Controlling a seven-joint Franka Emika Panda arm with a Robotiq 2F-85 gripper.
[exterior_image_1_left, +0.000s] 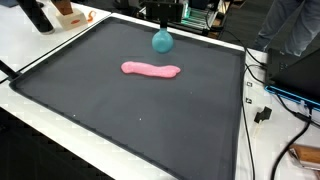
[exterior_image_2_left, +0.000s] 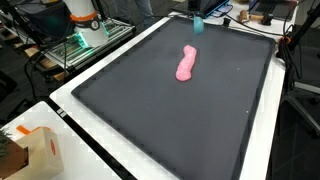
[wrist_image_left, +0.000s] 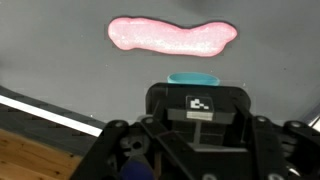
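A round teal object (exterior_image_1_left: 162, 42) is at the far edge of the dark board in exterior view 1, and my gripper (exterior_image_1_left: 162, 28) is shut on it from behind and above. Exterior view 2 shows the teal piece (exterior_image_2_left: 198, 27) upright near the board's far end. Only its thin rim (wrist_image_left: 193, 78) shows past the fingers in the wrist view. Whether it touches the board cannot be told. A long, lumpy pink piece (exterior_image_1_left: 150, 69) lies on the board nearer the camera, apart from the teal object; it also shows in the wrist view (wrist_image_left: 172, 36).
The dark board (exterior_image_1_left: 130, 115) has dark edges and is mostly bare, with wide free room in front of the pink piece. Cables (exterior_image_1_left: 250, 60) run past its right side. An orange and white object (exterior_image_1_left: 68, 14) stands beyond the far left corner.
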